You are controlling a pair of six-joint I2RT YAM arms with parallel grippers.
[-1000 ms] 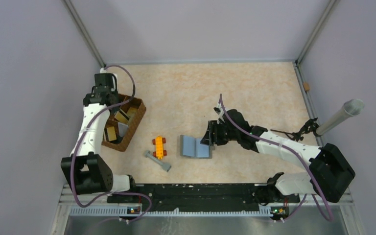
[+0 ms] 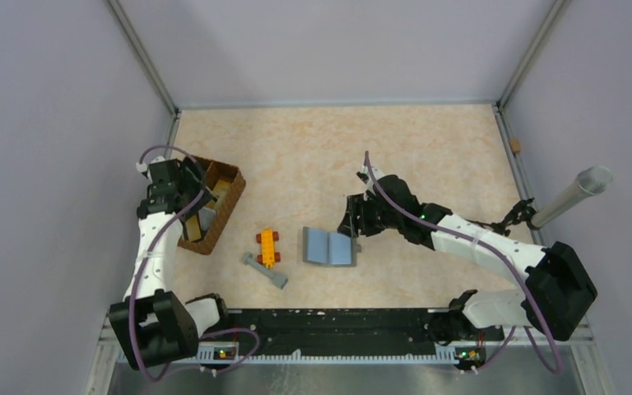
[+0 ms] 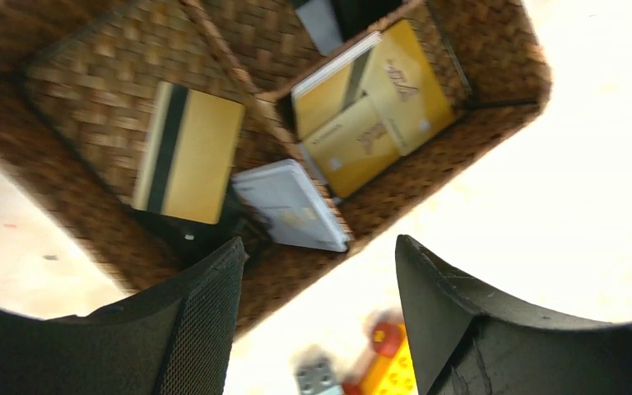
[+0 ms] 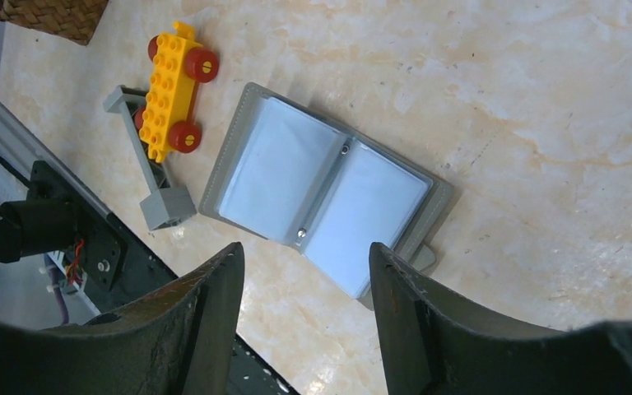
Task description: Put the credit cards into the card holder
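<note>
A wicker basket [image 2: 226, 216] at the left holds gold cards [image 3: 188, 156] and a silver card [image 3: 292, 206] in its compartments. My left gripper is over the basket's front part, fingers apart, nothing between them. An open card holder [image 2: 328, 247] with clear sleeves [image 4: 279, 169] lies on the table's front middle. My right gripper hovers just above and right of the holder, fingers apart and empty.
A yellow toy car [image 2: 267, 247] and a grey bar-shaped piece [image 2: 263, 270] lie between basket and holder. The back and middle of the table [image 2: 313, 148] are clear.
My left gripper has moved toward the front of the basket. My right gripper has risen or shifted slightly toward the back.
</note>
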